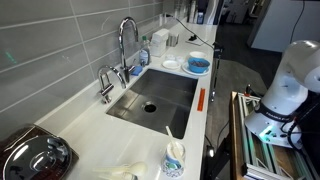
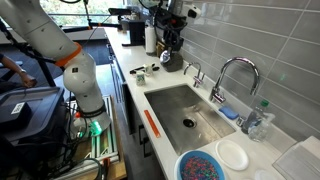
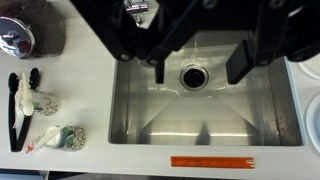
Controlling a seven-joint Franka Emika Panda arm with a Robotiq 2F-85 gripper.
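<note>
In the wrist view my gripper hangs above the sink, its dark fingers spread apart with no object visible between them. Exterior view 2 shows the gripper (image 2: 170,45) high over the counter; in exterior view 1 it is out of sight. The steel sink (image 1: 180,92) looks empty, with a round drain (image 3: 194,77). An orange-red strip (image 3: 212,162) lies flat on the counter along the sink's front edge. Two speckled cups (image 3: 72,139) holding utensils stand to one side, with black tongs (image 3: 14,108) close by.
A tall faucet (image 1: 122,45) rises behind the sink. Past the sink are a blue bowl (image 2: 200,167), a white plate (image 2: 231,153) and bottles (image 2: 262,115). A lidded pot (image 1: 38,157) sits at the opposite end. Bare counter (image 1: 95,135) lies between pot and sink.
</note>
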